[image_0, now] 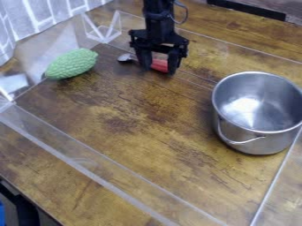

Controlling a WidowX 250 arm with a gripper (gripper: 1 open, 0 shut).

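My black gripper (158, 55) hangs at the top middle, low over a red object (164, 66) with a metal end at its left, perhaps a utensil lying on the wooden table. The fingers straddle or sit just above it; whether they grip it is hidden by the gripper's body. A green bumpy toy (71, 64), like a corn cob or cactus, lies to the left. A large steel pot (255, 124) stands at the right.
The wooden table (130, 159) is bare across the middle and front. Clear plastic edging runs along the left and right sides. A dark edge borders the back right.
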